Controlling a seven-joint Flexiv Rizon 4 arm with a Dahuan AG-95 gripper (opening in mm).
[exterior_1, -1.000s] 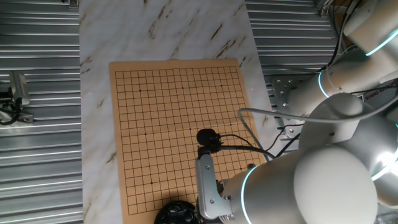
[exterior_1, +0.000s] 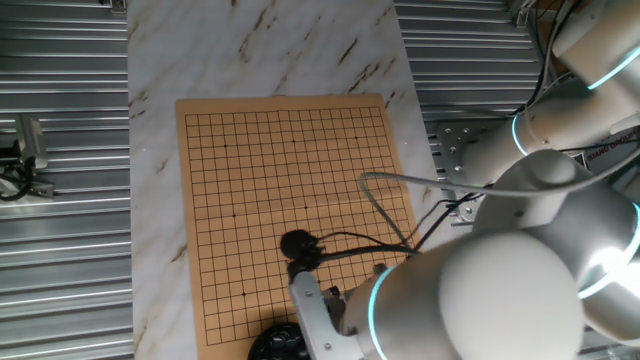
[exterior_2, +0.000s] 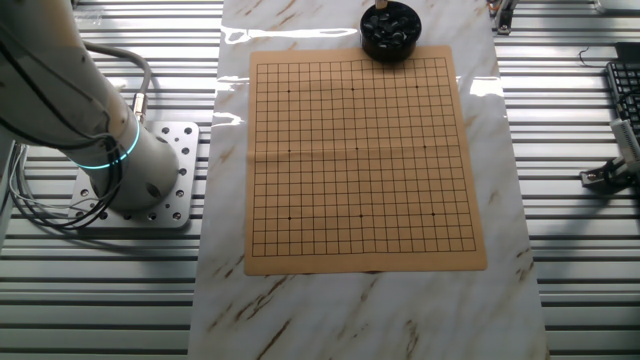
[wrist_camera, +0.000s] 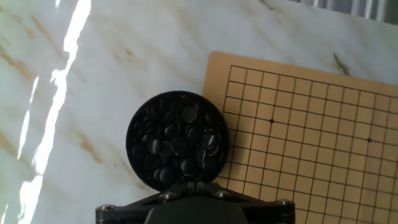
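A round black bowl (wrist_camera: 130, 144) full of black stones (wrist_camera: 180, 146) stands at a corner of the tan grid board (wrist_camera: 311, 134), overlapping its edge in the wrist view. Exterior view 2 shows the same bowl (exterior_2: 390, 57) at the board's far edge. No stones lie on the visible part of the board (exterior_2: 365, 180). At the bottom of the wrist view, my gripper has its fingertips together over the bowl's near rim. Nothing shows between them. In exterior view 1 the arm hides the fingertips and part of the bowl (exterior_1: 278, 343).
White marbled table surface (exterior_2: 300, 320) around the board is clear. Ribbed metal panels (exterior_1: 60, 270) flank the table. A small clamp-like device (exterior_1: 30, 150) stands off to one side, and a dark keyboard (exterior_2: 625, 95) sits beyond the table.
Over the last second my arm and gripper have shifted left in exterior view 1, closer over the bowl. The bowl and board have not moved.
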